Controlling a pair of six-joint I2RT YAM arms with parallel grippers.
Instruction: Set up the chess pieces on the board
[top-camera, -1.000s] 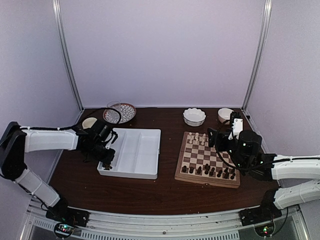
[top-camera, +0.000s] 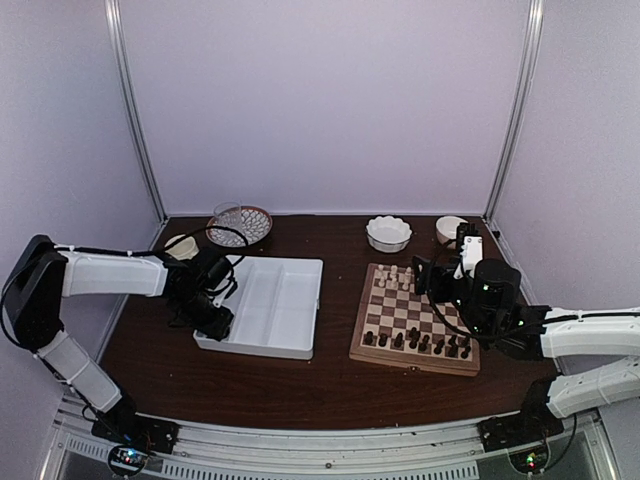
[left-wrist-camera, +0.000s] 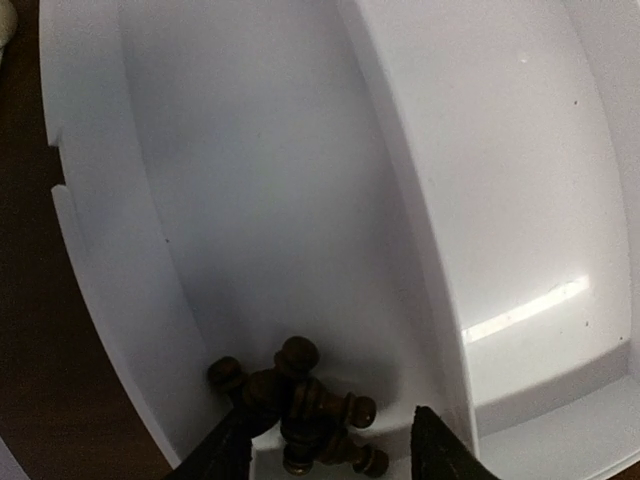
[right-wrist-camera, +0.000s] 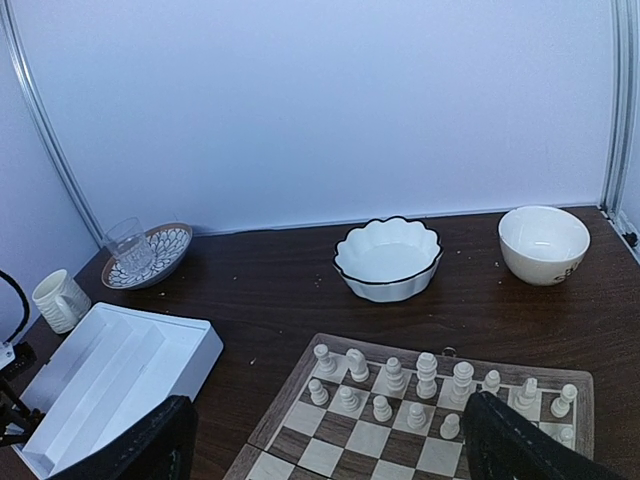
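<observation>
In the left wrist view several dark chess pieces (left-wrist-camera: 300, 405) lie heaped in the near end of the white tray's (left-wrist-camera: 410, 190) left compartment. My left gripper is open over them, one finger to each side of the heap, gripping nothing. On the chessboard (top-camera: 368, 345) at the right, dark pieces (top-camera: 412, 340) stand along the near side. White pieces (right-wrist-camera: 427, 375) fill rows at the far side in the right wrist view. Above the board's right part, my right gripper is open and empty; its arm covers some squares from the top.
Two white bowls (top-camera: 389, 234) (top-camera: 449, 228) stand behind the board. A patterned plate (top-camera: 254, 225) with a clear glass (right-wrist-camera: 128, 244) and a white mug (right-wrist-camera: 61, 300) are at the back left. Bare table lies between tray and board.
The right arm is nearly still.
</observation>
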